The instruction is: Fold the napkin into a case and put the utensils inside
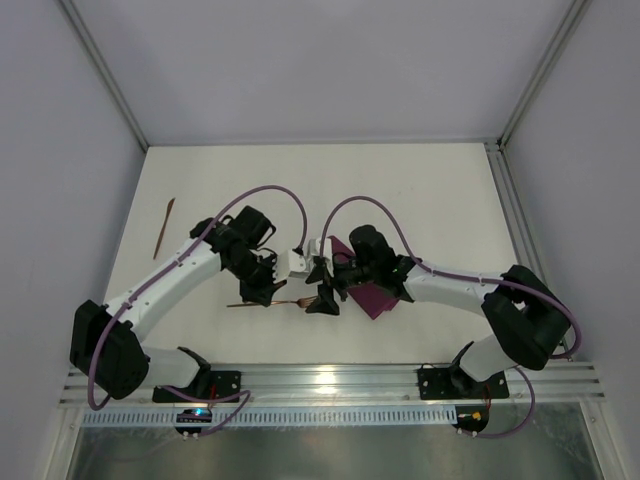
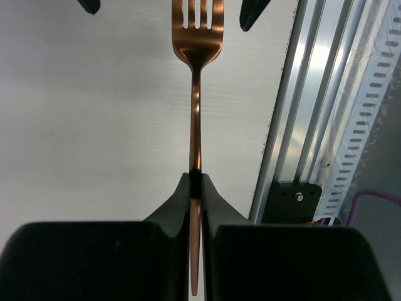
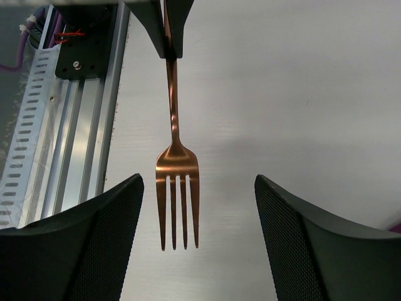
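A copper fork (image 2: pixel 195 113) is gripped by its handle in my left gripper, which is shut on it. The tines (image 3: pixel 178 207) point toward my right gripper, standing open with a finger on each side of the fork head and a gap to both. In the top view, the left gripper (image 1: pixel 260 297) and right gripper (image 1: pixel 323 300) face each other near the front of the table. Beneath the right arm lies the folded maroon napkin (image 1: pixel 374 299), partly covered. Another thin copper utensil (image 1: pixel 164 228) rests at the far left; its kind is unclear.
The white table (image 1: pixel 320 180) is bare across the back and on the right. A metal rail (image 1: pixel 320 376) runs along its front edge, close to both grippers. Purple cables (image 1: pixel 270 188) arch above the arms.
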